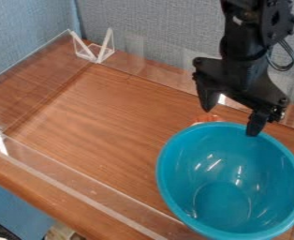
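My black gripper point(233, 108) hangs open from the top right, its two fingers apart, just above the far rim of a large turquoise bowl point(231, 192) on the wooden table point(87, 122). The bowl looks empty. A small pale reddish item shows partly behind the bowl's far rim, too small and hidden to tell what it is.
A clear corner bracket sits at the far left corner. Clear low walls run along the table's edges, with a grey padded wall behind. The left and middle of the table are clear.
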